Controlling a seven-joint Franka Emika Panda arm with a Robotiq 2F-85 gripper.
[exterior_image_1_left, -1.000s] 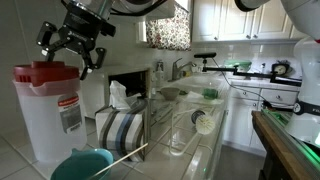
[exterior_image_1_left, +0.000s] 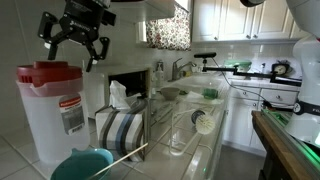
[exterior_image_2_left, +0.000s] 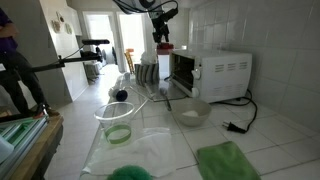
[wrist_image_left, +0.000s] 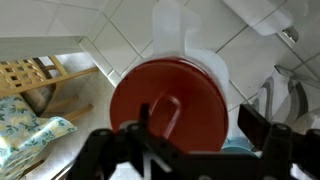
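Note:
A white container (exterior_image_1_left: 57, 120) with a red lid (exterior_image_1_left: 50, 72) stands on the counter at the left of exterior view 1. My gripper (exterior_image_1_left: 74, 55) hangs just above this lid with its fingers spread apart and nothing between them. Seen from the wrist, the round red lid (wrist_image_left: 175, 118) fills the middle below the open gripper, its raised center bar showing. In exterior view 2 the red lid (exterior_image_2_left: 165, 47) is small and far off, with the gripper over it.
A teal bowl (exterior_image_1_left: 84, 164) sits in front of the container. Beside it are a striped holder (exterior_image_1_left: 122, 132) and a white toaster oven (exterior_image_2_left: 222, 76). A clear cup (exterior_image_2_left: 116, 120) and a green cloth (exterior_image_2_left: 226, 162) lie farther along the counter.
The arm above the gripper has swung higher, and the gripper has turned a little over the lid. The container appears shifted very slightly to the right.

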